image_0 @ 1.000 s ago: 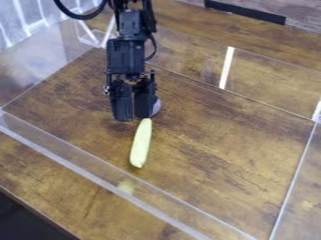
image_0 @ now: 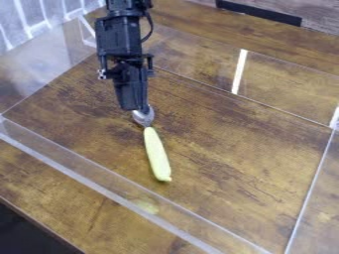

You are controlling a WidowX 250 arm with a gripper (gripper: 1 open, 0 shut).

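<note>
A pale yellow, elongated object [image_0: 158, 155] lies on the wooden surface near the middle of the view, with a small shiny silver piece [image_0: 143, 116] at its upper end. My black gripper [image_0: 133, 107] is above and just behind that end, apart from the yellow object. It looks shut, with nothing visible between its fingers.
Clear plastic walls [image_0: 93, 166] border the wooden work surface [image_0: 245, 159]. A white strip [image_0: 240, 71] stands at the back right, and a dark bar [image_0: 259, 12] lies beyond. The right side of the surface is clear.
My gripper has moved up and to the left, away from the yellow object. That object's lower end has shifted right, and the silver piece shows more clearly.
</note>
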